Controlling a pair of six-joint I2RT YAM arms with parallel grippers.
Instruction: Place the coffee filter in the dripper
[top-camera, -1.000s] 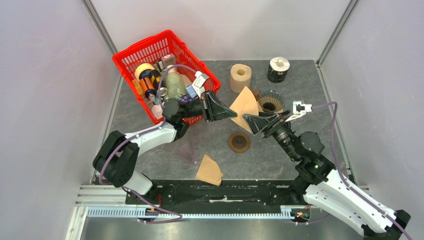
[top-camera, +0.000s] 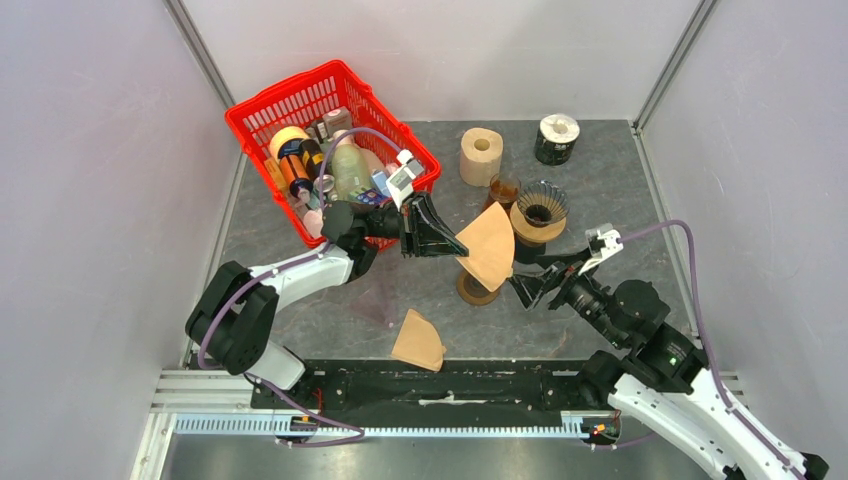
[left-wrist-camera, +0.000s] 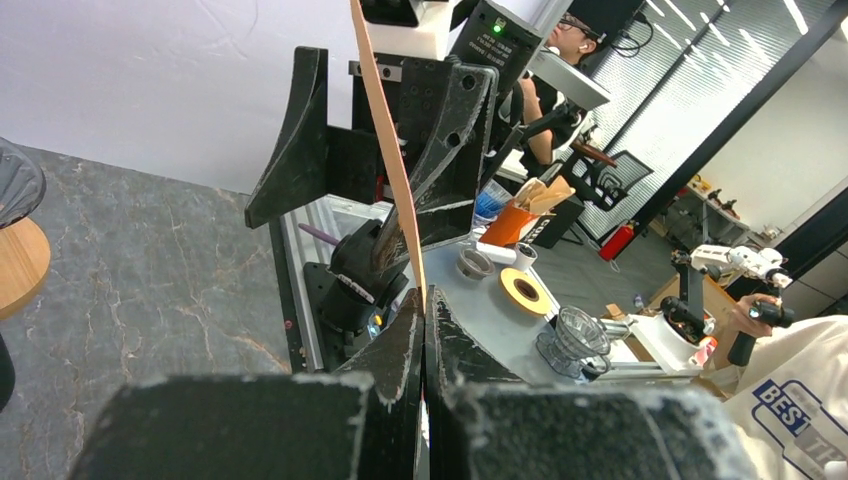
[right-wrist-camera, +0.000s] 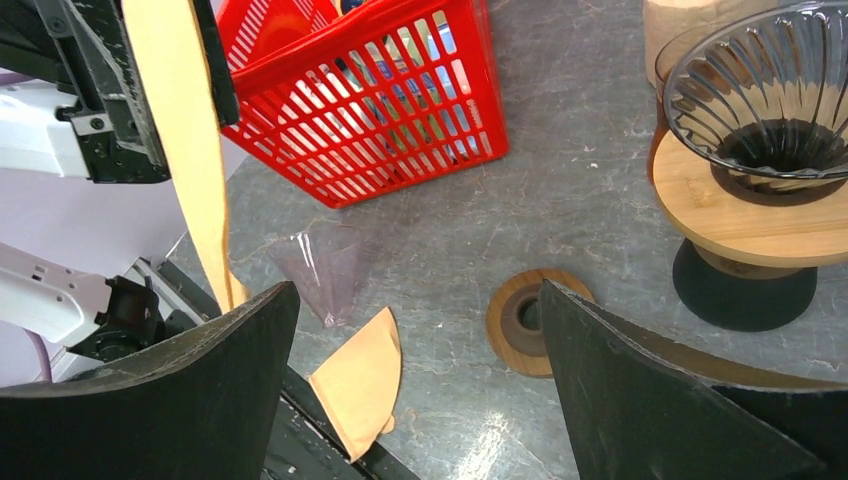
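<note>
A tan, fan-shaped paper coffee filter is pinched at its corner by my left gripper, which is shut. Seen edge-on in the left wrist view, the filter rises from the closed fingertips. My right gripper stands open near the filter's lower right edge. In the right wrist view the filter is off to the left, with nothing between the spread fingers. The ribbed glass dripper sits on a wooden-topped stand behind the filter; no paper shows inside it.
Another folded filter lies at the table's front edge, with a clear plastic bag close by. A round wooden piece rests below the held filter. The red basket fills the back left.
My right gripper was over the filter's right side; it has since drawn back right and lower. The left gripper with the filter shifted slightly toward the front.
</note>
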